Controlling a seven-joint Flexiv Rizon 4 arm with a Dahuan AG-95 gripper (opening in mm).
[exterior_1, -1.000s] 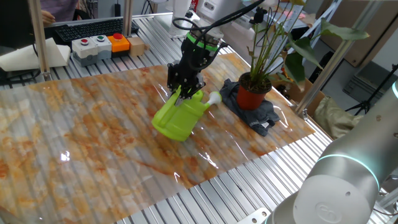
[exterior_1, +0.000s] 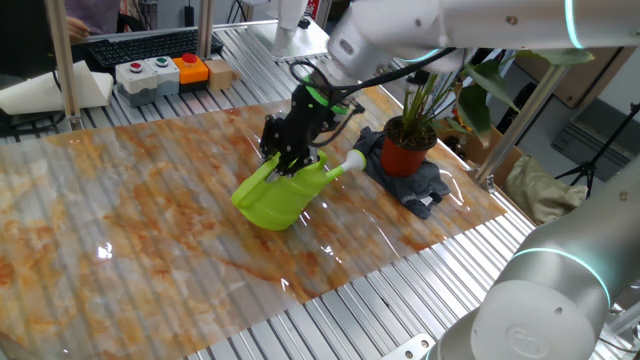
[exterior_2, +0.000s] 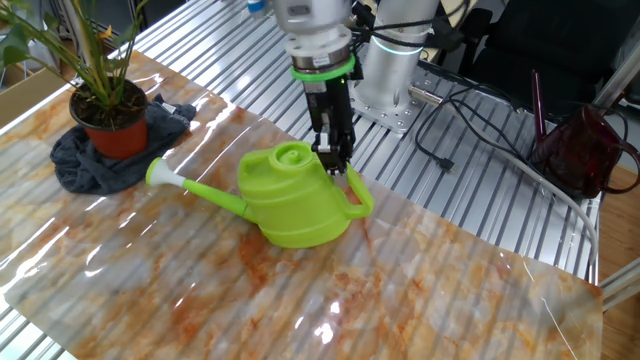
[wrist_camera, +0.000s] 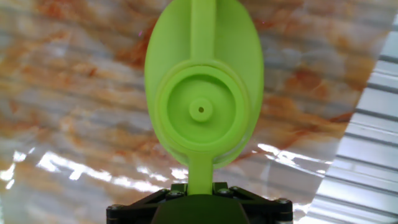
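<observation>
A lime-green watering can (exterior_2: 297, 205) with a pale sprinkler head (exterior_2: 163, 174) is at the middle of the marbled sheet. My gripper (exterior_2: 334, 166) comes down from above onto its handle (exterior_2: 357, 190), on the side away from the spout. The wrist view shows a green strip of the handle running between the fingers, and my gripper is shut on it. The can's round lid (wrist_camera: 201, 109) faces the wrist camera. Whether its base touches the sheet cannot be told.
Past the sprinkler head stands a potted plant (exterior_1: 403, 158) on a dark cloth (exterior_1: 425, 185). Button boxes (exterior_1: 147, 82) sit at the sheet's far edge in the first exterior view. A dark red watering can (exterior_2: 582, 150) is off to the side. Much of the sheet (exterior_1: 110, 220) is bare.
The can and my gripper have shifted a little leftward and toward the camera in exterior view 1, and the can's slant has changed. The arm's upper links have swung further into view.
</observation>
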